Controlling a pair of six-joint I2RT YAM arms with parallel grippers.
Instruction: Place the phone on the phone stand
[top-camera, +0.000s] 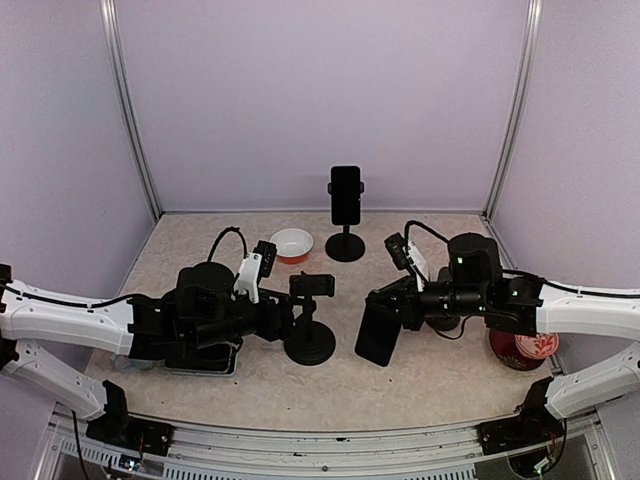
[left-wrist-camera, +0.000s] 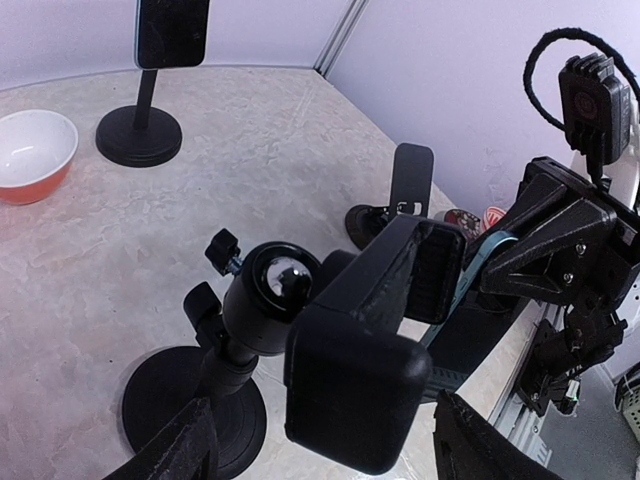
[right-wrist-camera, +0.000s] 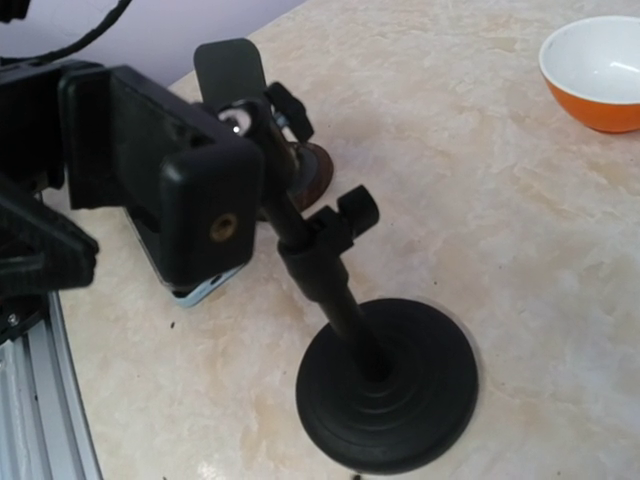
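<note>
A black phone stand (top-camera: 310, 342) with a clamp head (left-wrist-camera: 352, 390) stands in the middle front of the table. My left gripper is open, its fingers either side of that clamp head, apparently not closed on it. Just right of the stand, my right gripper (top-camera: 385, 298) is shut on a dark phone (top-camera: 376, 336), which hangs tilted downward. In the right wrist view another phone, lying on the table (right-wrist-camera: 200, 292), is mostly hidden behind the stand's clamp.
Behind stand another stand holding a phone (top-camera: 346, 195) and an orange-white bowl (top-camera: 293, 243). A metal tray (top-camera: 200, 368) is at left, red dishes (top-camera: 515, 355) at right. Table space is clear between stand and bowl.
</note>
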